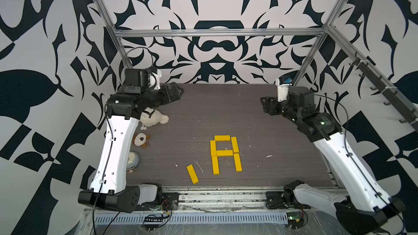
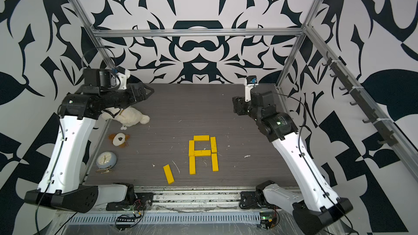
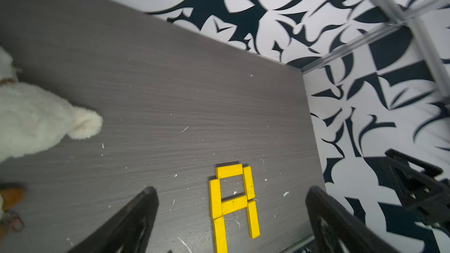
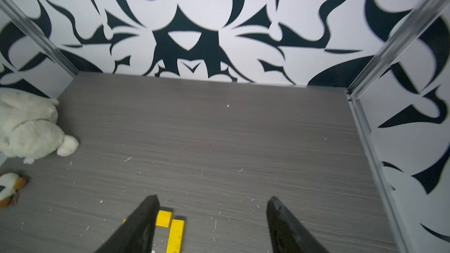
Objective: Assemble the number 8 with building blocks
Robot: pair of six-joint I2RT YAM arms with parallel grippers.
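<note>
Several yellow blocks form a figure on the table: a top bar (image 1: 222,138), a middle bar (image 1: 224,152), two uprights on each side, and an open bottom. A loose yellow block (image 1: 192,174) lies tilted, left of the figure's lower end and apart from it. High over the back left of the table, my left gripper (image 1: 178,91) is open, its fingers (image 3: 136,215) wide apart and empty. Over the back right hangs my right gripper (image 1: 263,105); a clear gap shows between its fingers, with nothing held.
At the left edge lie a white plush toy (image 2: 130,116), a brown-and-white toy (image 2: 118,139) and a round clock-like object (image 2: 106,160). Small pale scraps dot the table (image 1: 283,152). Its right half and the back middle are clear.
</note>
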